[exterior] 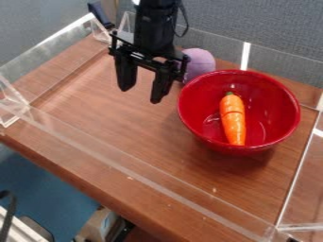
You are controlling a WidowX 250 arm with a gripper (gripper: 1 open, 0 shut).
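My black gripper (143,81) hangs over the wooden table at the upper middle, its two fingers spread with nothing between them. Right of it and behind sits a purple ball-like object (198,61), partly hidden by the gripper. A red bowl (263,123) stands on the right, holding an orange carrot (232,119).
Clear plastic walls edge the table (113,142) at the back, left and right. The left and front middle of the tabletop are bare. Below the front left edge are a blue floor, a cable and a cardboard piece.
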